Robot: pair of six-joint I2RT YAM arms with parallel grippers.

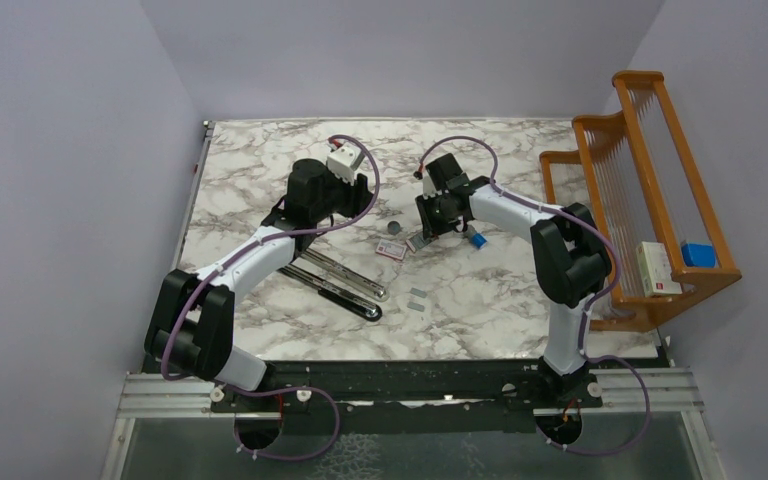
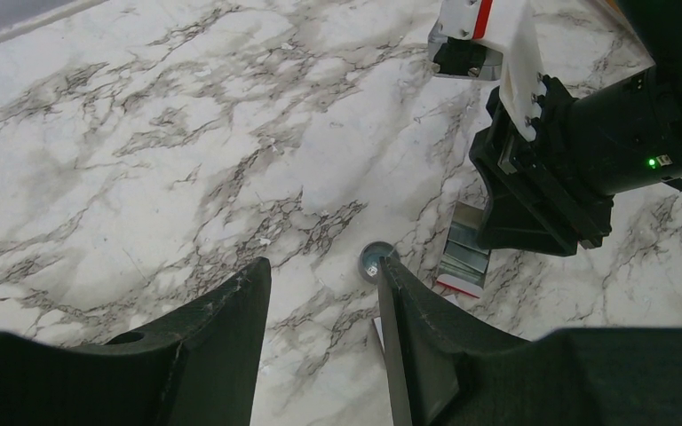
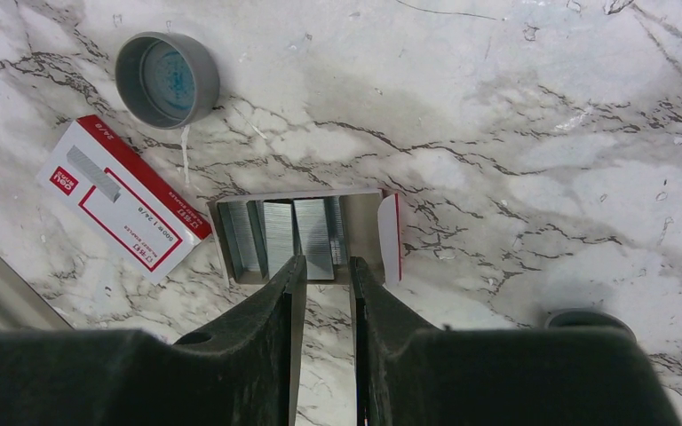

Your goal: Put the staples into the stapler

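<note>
The opened stapler (image 1: pixel 343 275) lies on the marble table, its long metal arm spread beside the black-ended base (image 1: pixel 350 302). An open staple tray (image 3: pixel 366 226) holds several staple strips, among them a bright strip (image 3: pixel 316 232) near its middle. Over the tray's near edge in the right wrist view, my right gripper is open with a narrow gap, nothing held. Left of it, my left gripper hangs above the table, open and empty. Two loose staple strips (image 1: pixel 417 293) rest on the table to the right of the stapler's end.
Beside the tray lie a red-and-white box sleeve (image 3: pixel 124 200) and a small grey round cup (image 3: pixel 202 80). A blue object (image 1: pixel 478 241) sits right of the right gripper. A wooden rack (image 1: pixel 600 150) takes up the right side. The front middle of the table is mostly clear.
</note>
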